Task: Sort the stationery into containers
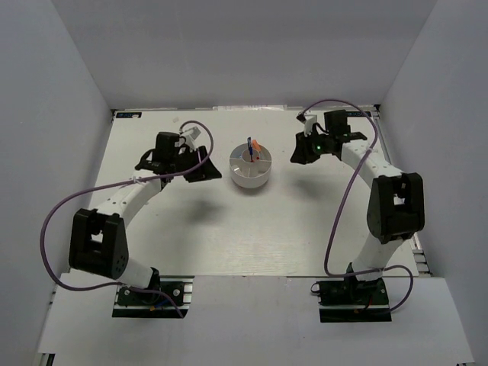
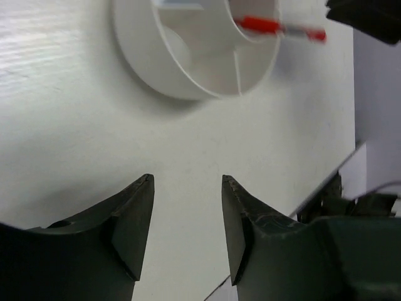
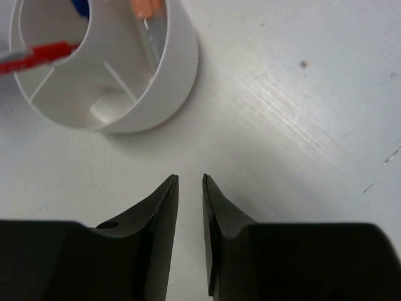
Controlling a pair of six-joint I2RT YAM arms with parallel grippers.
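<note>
A white divided round container (image 1: 250, 175) stands at the table's middle, holding a blue pen (image 1: 250, 149), an orange item (image 1: 256, 145) and a red item (image 2: 263, 25). My left gripper (image 1: 203, 170) is raised left of the container; in the left wrist view its fingers (image 2: 131, 207) are apart over bare table. My right gripper (image 1: 303, 151) is right of the container, its fingers (image 3: 160, 207) slightly apart, nothing between them.
The white table (image 1: 252, 236) is clear around the container, with bare space in front of it. Grey walls bound the table at back and sides.
</note>
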